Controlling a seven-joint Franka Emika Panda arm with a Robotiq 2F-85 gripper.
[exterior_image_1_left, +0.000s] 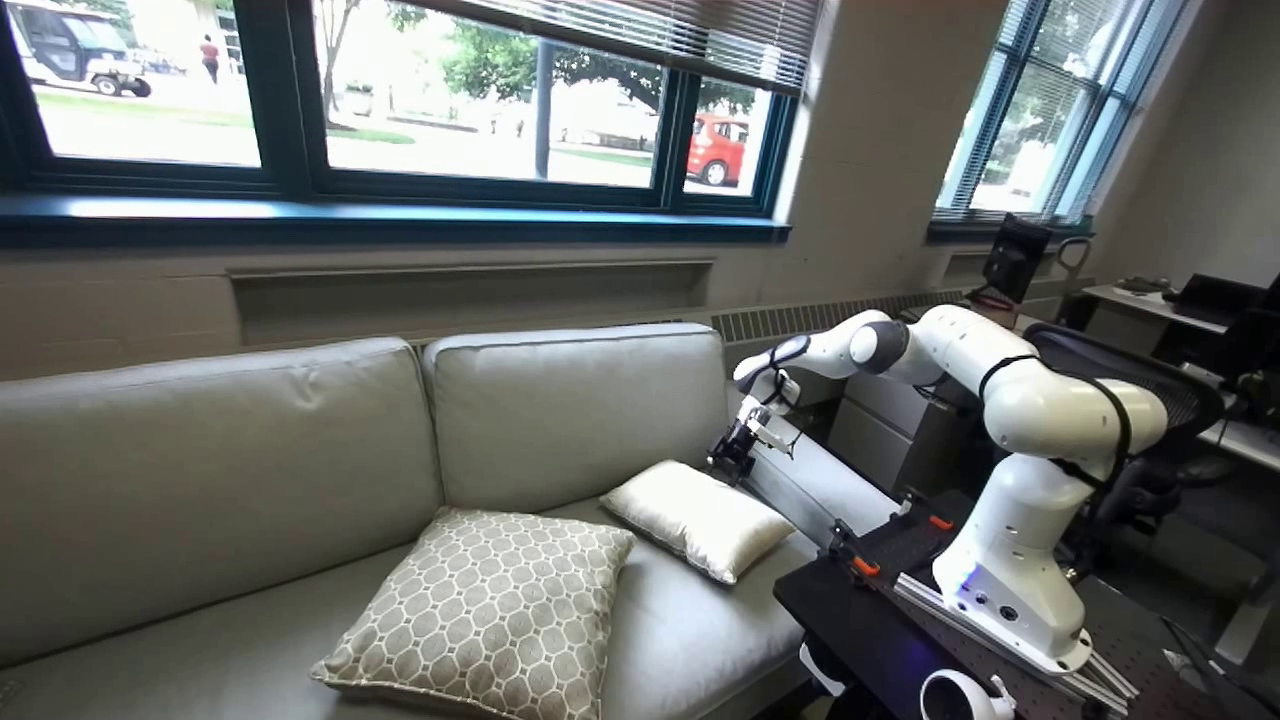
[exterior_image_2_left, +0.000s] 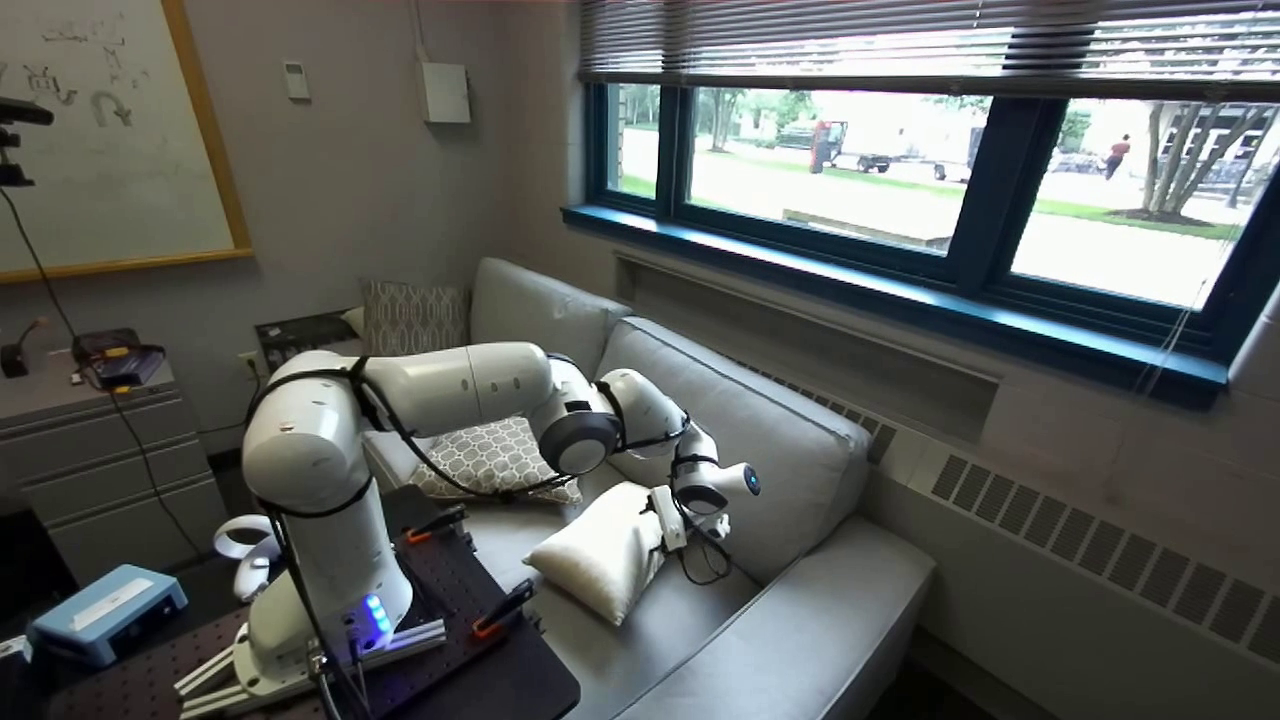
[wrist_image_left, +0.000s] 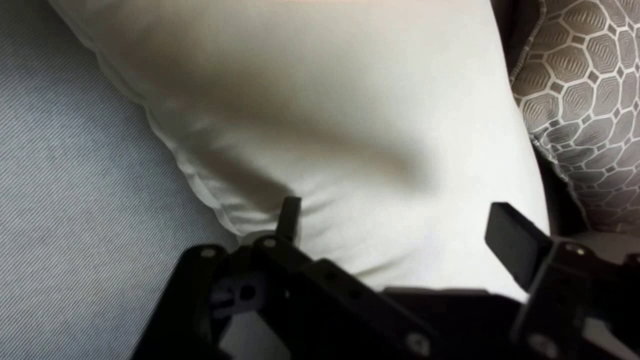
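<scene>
A plain cream pillow (exterior_image_1_left: 697, 518) lies on the couch seat near its right arm. My gripper (exterior_image_1_left: 731, 466) is low at the pillow's far right edge, tilted over. In the wrist view the gripper stands open, its two fingers wide apart with the cream pillow (wrist_image_left: 384, 78) filling the view beyond them. No cloth is visibly pinched, and whether the fingertips touch the pillow I cannot tell. From the other side, the arm's wrist hides the fingers and part of the pillow (exterior_image_2_left: 596, 552).
A patterned pillow (exterior_image_1_left: 498, 600) lies on the seat to the left of the cream one. Close by are the couch's backrest (exterior_image_1_left: 588, 414) and its armrest (exterior_image_2_left: 792, 624). The arm's black table (exterior_image_1_left: 840, 624) adjoins the seat.
</scene>
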